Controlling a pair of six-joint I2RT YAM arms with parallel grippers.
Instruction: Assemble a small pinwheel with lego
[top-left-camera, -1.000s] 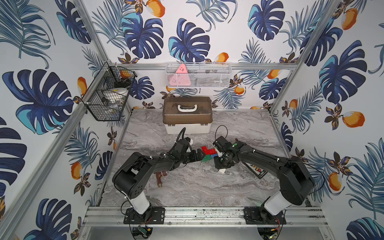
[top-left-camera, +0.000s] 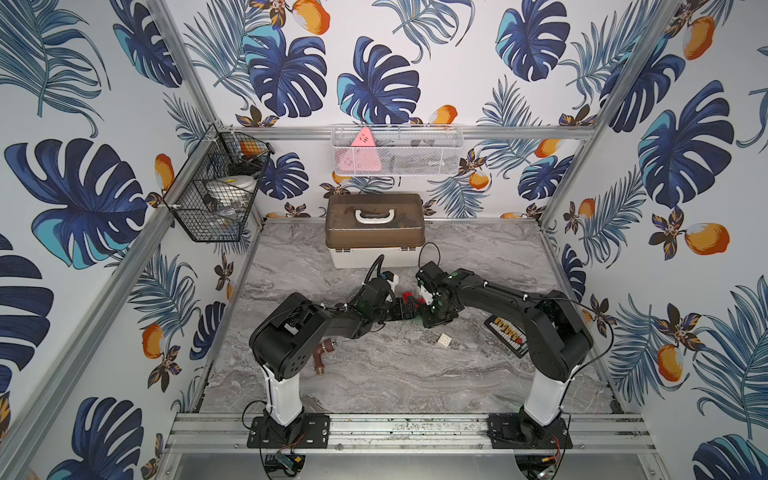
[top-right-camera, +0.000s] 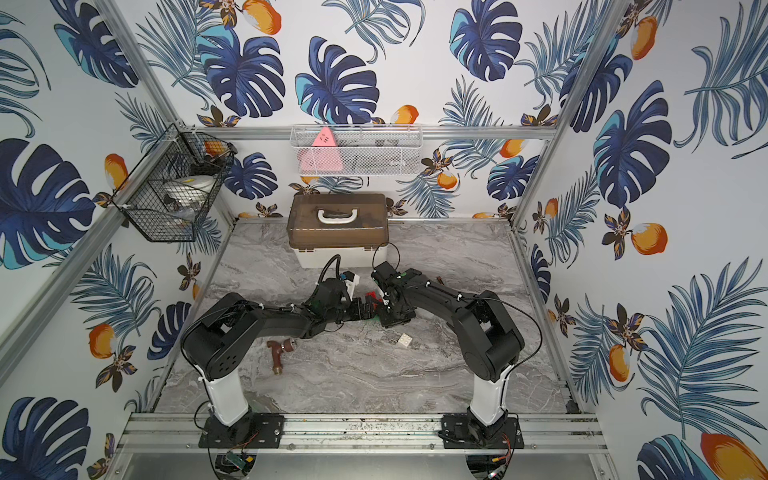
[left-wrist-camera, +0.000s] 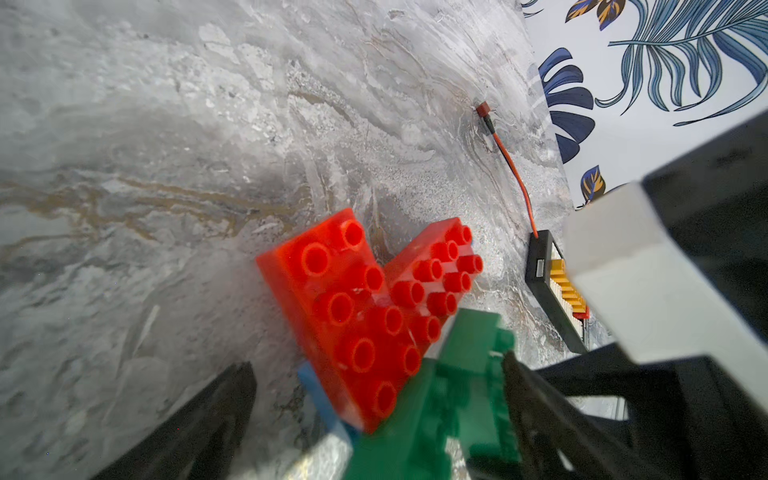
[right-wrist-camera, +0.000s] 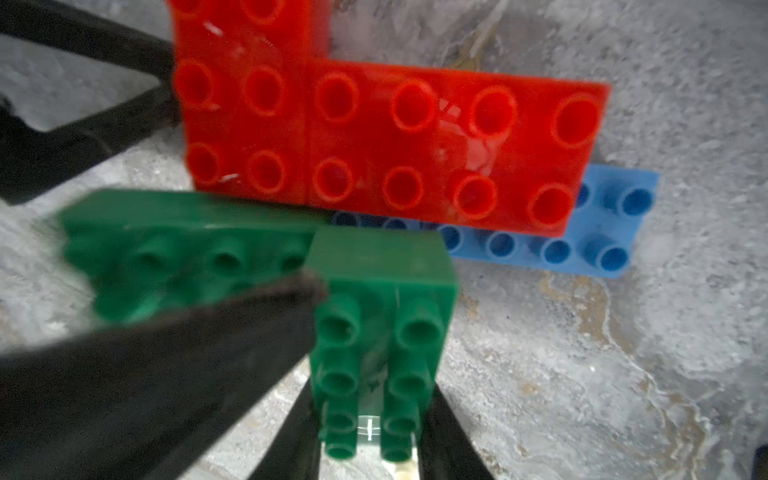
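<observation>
Two red bricks (left-wrist-camera: 340, 308) form an L on top of blue bricks (right-wrist-camera: 528, 248). One green brick (right-wrist-camera: 184, 248) sits against the front of that build, blurred in the right wrist view. My right gripper is shut on a second green brick (right-wrist-camera: 380, 256), which stands at the inner end of the first one, studs facing the gripper. Whether it is fully seated cannot be told. My left gripper is open, its dark fingers (left-wrist-camera: 192, 424) spread on both sides of the pieces. One of them crosses in front of the green bricks in the right wrist view.
A white brick (top-left-camera: 444, 340) lies in front of the right gripper. The brown-lidded toolbox (top-left-camera: 374, 224) stands behind, a black tray (top-left-camera: 508, 334) at right, and a brown tool (top-left-camera: 318, 357) at left. The two grippers are very close together. Front table is mostly clear.
My right gripper has carried its green brick up and left to the build. My left gripper has moved in rightward over the bricks and the build now lies between its fingers.
</observation>
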